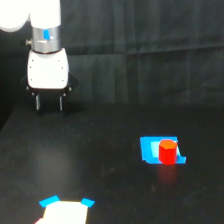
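Observation:
My gripper (50, 102) hangs at the upper left over the dark table, its two dark fingers apart with nothing visible between them. Far from it, on the right, a small red cylinder-like object (168, 152) stands upright at a blue-edged square (150, 140). The square has a paler middle, partly hidden behind the red object. A pale flat-looking object (65, 213) with blue corner pieces (87, 202) is cut off by the bottom edge at the lower left.
The dark table (105, 150) is clear between the gripper, the blue square and the pale object. A dark curtain (140, 50) hangs behind. At the bottom left, a small reddish patch (40, 220) shows beside the pale object, too little to identify.

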